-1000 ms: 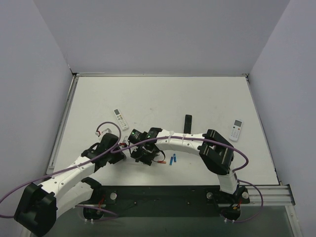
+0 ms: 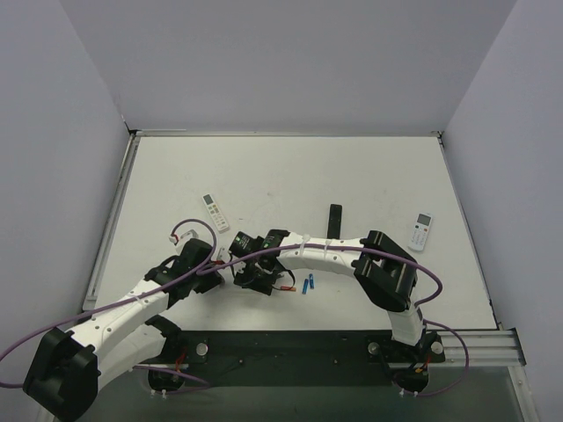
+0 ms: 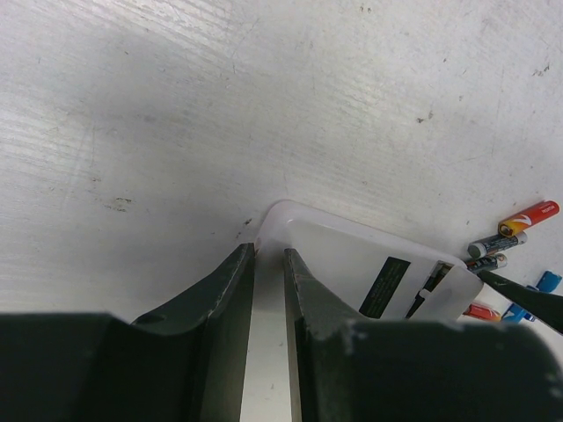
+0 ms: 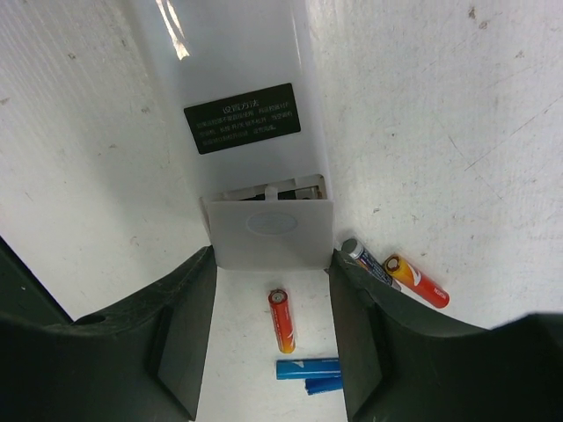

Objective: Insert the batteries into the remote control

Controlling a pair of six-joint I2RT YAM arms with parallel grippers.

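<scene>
A white remote control [image 3: 339, 255] lies face down, a black label on its back. My left gripper is shut on its rounded end. At the opposite end, my right gripper is shut on the white battery cover [image 4: 271, 236], with its fingers on both sides. Between cover and body, a gap [image 4: 281, 190] shows part of the battery compartment; whether batteries lie inside is hard to tell. In the top view, both grippers and most of this remote are hidden by the arms.
Beside the cover lie orange batteries [image 4: 418, 281], dark ones [image 4: 369, 262] and blue ones [image 4: 308, 368]. Farther off are a white remote [image 2: 215, 212], a black remote [image 2: 335, 221] and another white remote [image 2: 421, 232]. The back of the table [image 2: 290, 167] is clear.
Across the top views, the right gripper end has shifted very slightly. Both arms otherwise stay in place, and the loose batteries and other remotes have not moved.
</scene>
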